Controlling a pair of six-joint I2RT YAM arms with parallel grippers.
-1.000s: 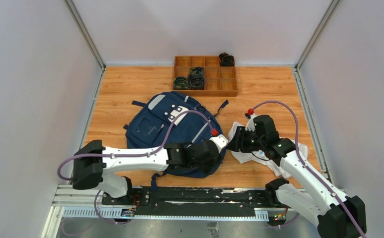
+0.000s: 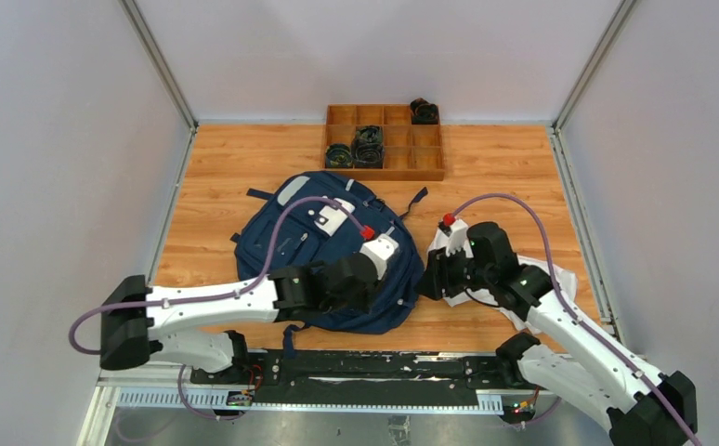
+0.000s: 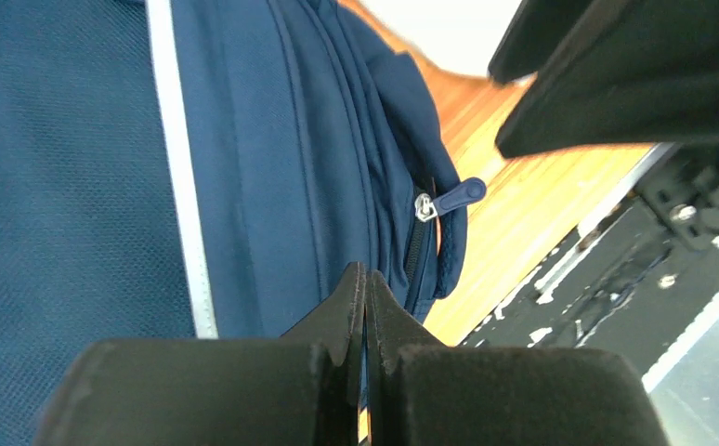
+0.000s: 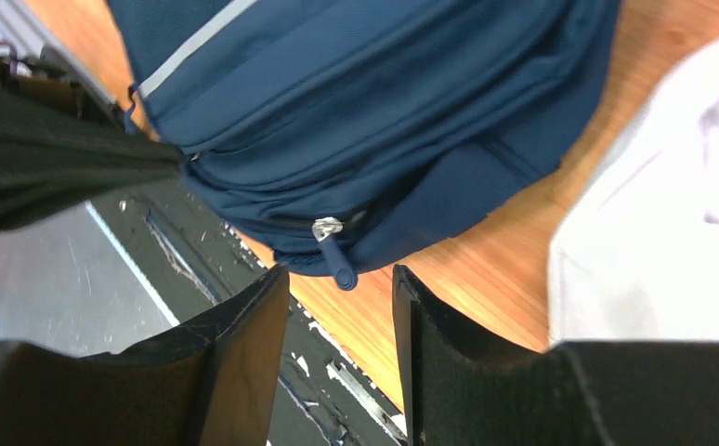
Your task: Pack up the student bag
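Observation:
The navy student bag (image 2: 286, 240) lies on the wooden table with its right side toward my right arm. Above its lower part, my left gripper is shut, and nothing shows between its fingertips. At the bag's right edge my right gripper stands part open. Its fingers are on either side of the zipper pull (image 4: 337, 262) as seen in the right wrist view, with the pull appearing beyond the tips; contact cannot be made out. That same pull shows at the bag's corner in the left wrist view.
A wooden compartment box (image 2: 414, 175) with several dark rolled items stands at the back. A crumpled white cloth (image 2: 560, 279) lies under and beside my right arm. Table to the right of the box is bare.
My left gripper closed at the side of the student bag, but its fingers caught none of it. My right gripper has shifted slightly left and toward the front, closer to the bag.

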